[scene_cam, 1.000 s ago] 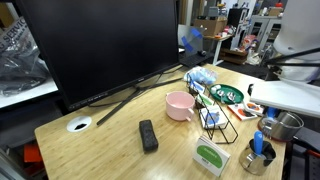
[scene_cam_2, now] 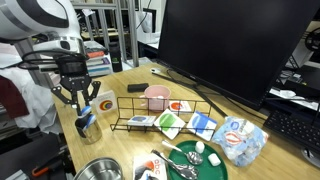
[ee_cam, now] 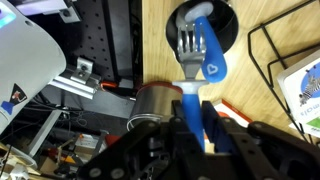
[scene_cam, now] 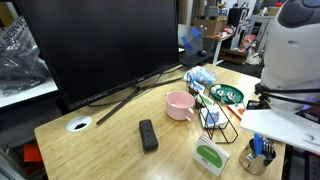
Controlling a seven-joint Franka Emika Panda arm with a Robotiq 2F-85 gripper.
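In the wrist view my gripper is shut on a fork [ee_cam: 190, 62] with a blue handle. Its metal tines point away from the gripper, over the opening of a dark-looking cup [ee_cam: 232, 28]. Beside the tines, another blue utensil [ee_cam: 213, 66] shows at that cup. The cup appears as a small metal cup [scene_cam_2: 90, 132] near the table edge in exterior view 2, with blue showing at its top. The arm hangs right above it there. How far the tines reach into the cup cannot be told.
A metal pot [scene_cam_2: 100, 169] stands close to the cup. A black wire rack [scene_cam_2: 190, 118], a pink bowl [scene_cam: 180, 105], a white box-like card [scene_cam: 211, 154] and a green plate [scene_cam_2: 195, 170] share the table. Free room lies around the black remote [scene_cam: 148, 135].
The white arm has come down and towards the cup in exterior view 1, and now covers the metal pot that showed before. The cup and other objects stay put.
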